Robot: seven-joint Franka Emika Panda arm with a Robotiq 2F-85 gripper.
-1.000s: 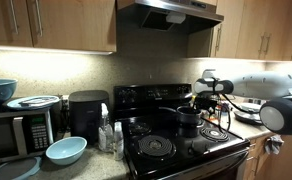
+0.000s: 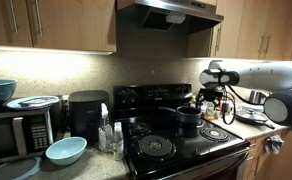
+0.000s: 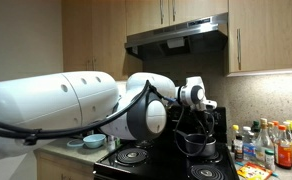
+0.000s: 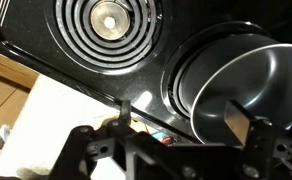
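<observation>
A dark pot (image 2: 189, 115) stands upright on the black stovetop (image 2: 171, 150), towards its back right. In the wrist view the grey inside of the pot (image 4: 271, 82) fills the right side, and it looks empty. My gripper is open, its two fingers well apart. One finger, with a tan pad (image 4: 237, 121), overlaps the pot's near wall in this view; whether it touches the pot I cannot tell. No object shows held between the fingers. From the side, the gripper (image 2: 208, 96) hangs above and right of the pot.
Several bottles (image 3: 268, 145) stand on the counter beside the stove. A pale blue bowl (image 2: 66, 151) and a microwave (image 2: 16, 135) are on the left counter. The range hood (image 2: 168, 16) hangs overhead. Bare coil burners (image 4: 108, 22) leave free room on the stovetop.
My arm has risen, and the gripper is higher and slightly farther right than about a second ago. The pot shows no clear shift.
</observation>
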